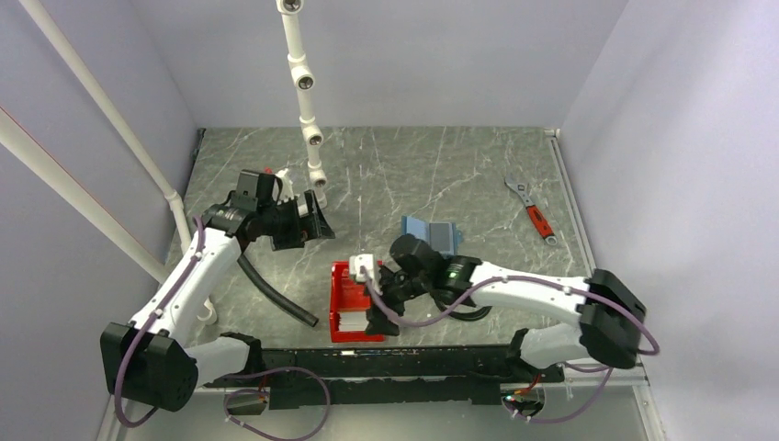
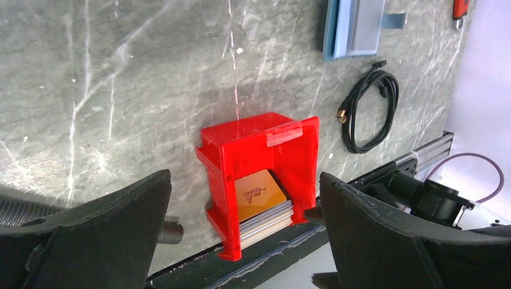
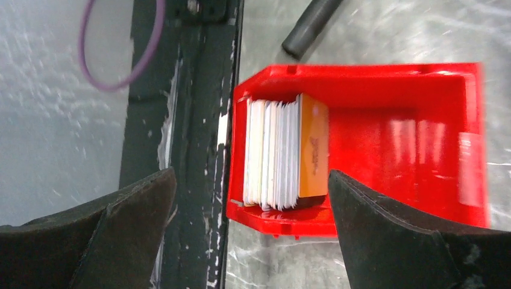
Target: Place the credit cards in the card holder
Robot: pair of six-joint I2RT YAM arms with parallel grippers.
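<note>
In the right wrist view a stack of cards stands on edge at one end of the red box, its end card orange. The right gripper, open and empty, hangs above that card end. A blue card holder lies spread flat on the table, with a grey panel on its right half; the left wrist view shows part of the holder at the top. My left gripper is open, with nothing between its fingers, up and to the left of the red box.
A coiled black cable lies right of the box, partly under the right arm. An adjustable wrench rests at the far right, and a dark tube at the left. The table's back middle is clear.
</note>
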